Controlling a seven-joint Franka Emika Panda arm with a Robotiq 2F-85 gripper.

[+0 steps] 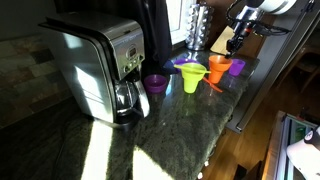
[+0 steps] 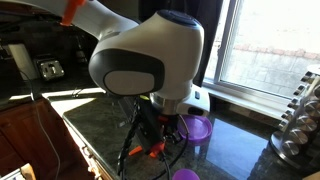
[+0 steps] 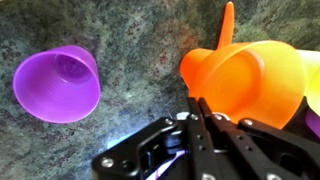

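Observation:
In the wrist view, the closed tips of my gripper overlap the near side of an orange cup [image 3: 258, 85]. Nothing shows between the fingers, and whether they touch the cup is unclear. An orange handle-like piece [image 3: 227, 25] sticks out past the cup. To the left, clear of the fingers, is a purple cup [image 3: 57, 85]. From exterior view 1, my gripper [image 1: 233, 46] hangs above the counter's far end, over the orange cup [image 1: 216, 70] and purple cup [image 1: 236, 67]. In exterior view 2 the arm hides most of this area.
A green cup stands beside the orange one, with a purple bowl [image 1: 155, 83] and a coffee maker [image 1: 110, 65] farther left. Behind are a purple plate [image 2: 198, 128] and a metal rack [image 2: 298, 125]. The near counter [image 1: 165, 140] is bare.

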